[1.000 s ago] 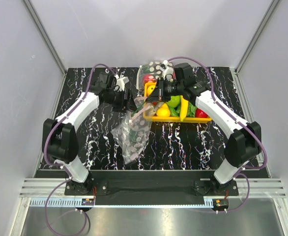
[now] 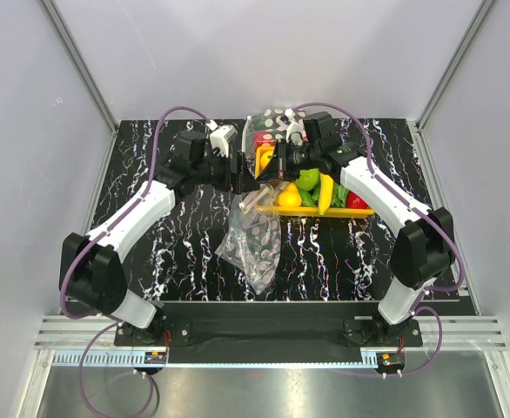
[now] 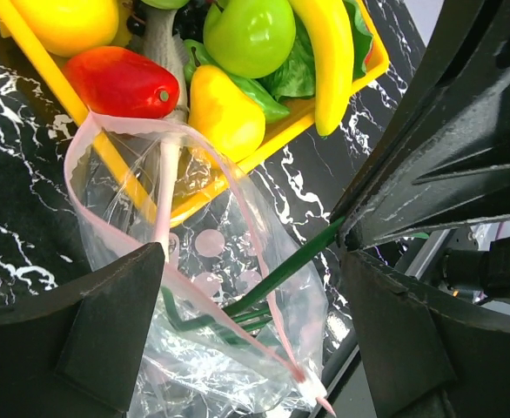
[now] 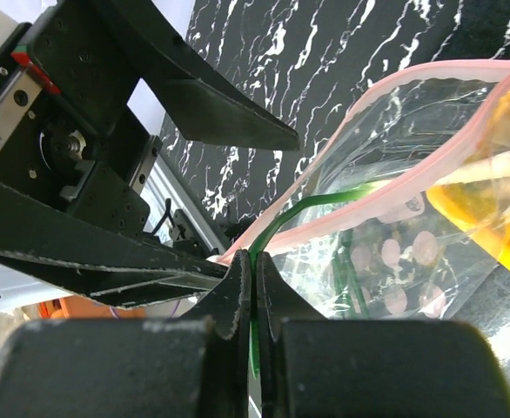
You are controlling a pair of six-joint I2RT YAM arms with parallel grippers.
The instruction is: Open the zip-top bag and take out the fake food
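The clear zip top bag [image 3: 238, 357] with pale dots hangs with its pink-rimmed mouth spread apart. A green-leafed fake vegetable with a white stalk [image 3: 167, 196] is at the mouth, and its green leaves [image 3: 277, 277] bend down inside. My right gripper is shut on one thin green leaf, which passes between its fingertips. Beside it, my left gripper stands open, its fingers on either side of the bag's mouth in the left wrist view. Whether those fingers touch the film cannot be told.
Behind the bag sits a yellow tray [image 2: 314, 212] of fake food, including a banana [image 2: 325, 193], a yellow pear [image 2: 289, 197] and a green pepper [image 3: 249, 35]. A second dotted bag [image 2: 268, 124] lies at the back. Bare dark marble tabletop [image 2: 181, 252] extends left and front.
The bag hangs further right than it did a second ago. My left gripper is now further right than about a second ago, closer to the right gripper. The right arm has barely moved.
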